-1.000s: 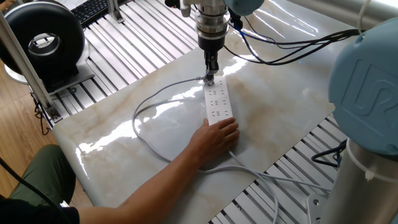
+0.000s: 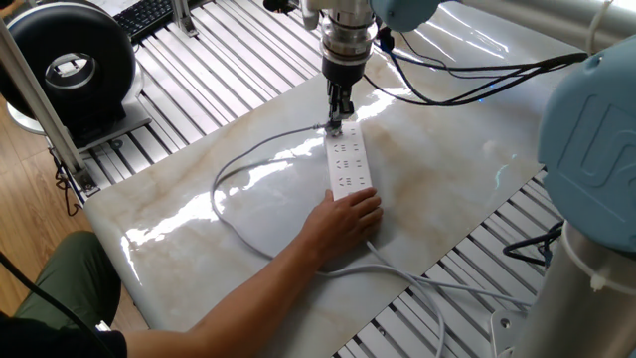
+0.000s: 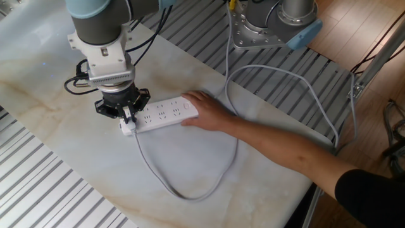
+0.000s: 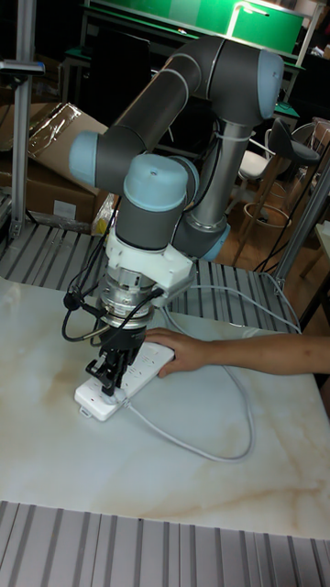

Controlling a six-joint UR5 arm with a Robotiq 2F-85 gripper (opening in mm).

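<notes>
A white power strip [image 2: 349, 164] lies flat on the marble-patterned board, its sockets facing up. At its far end in the first view, my gripper [image 2: 336, 127] points down with its fingers close together around a pale plug. The second view shows that plug [image 3: 129, 128] low between the fingertips, against the strip's end, with a grey cable [image 3: 162, 177] running from it in a loop. My gripper [image 4: 112, 383] looks shut on the plug in the third view. Whether the prongs are fully in the socket is hidden.
A person's hand [image 2: 341, 221] rests on the strip's other end, the forearm crossing the board. More grey cable lies beyond the hand. Black cables [image 2: 467, 80] hang beside the arm. The board [image 2: 447, 169] is otherwise clear, with slatted metal table around it.
In the first view, the wrist above the gripper and the blue arm joint have shifted slightly right. Fingertips, plug, strip and hand look to be in the same place.
</notes>
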